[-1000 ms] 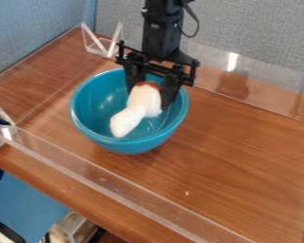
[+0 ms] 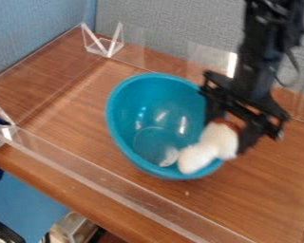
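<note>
My black gripper (image 2: 239,116) is at the right side of a teal bowl (image 2: 129,109), shut on a white, blurred object (image 2: 212,147) that hangs at the bowl's lower right rim. The bowl sits on the wooden table (image 2: 256,218). The bottom of the bowl shows pale glints and is otherwise mostly clear to see.
Clear acrylic guards run along the table's front and back edges, with clear acrylic brackets (image 2: 102,43) at the left. A grey padded wall stands behind. The table's right part is bare.
The gripper and white object have swung right and toward the front, out from the bowl's middle to its right rim. The bowl has shifted right as well.
</note>
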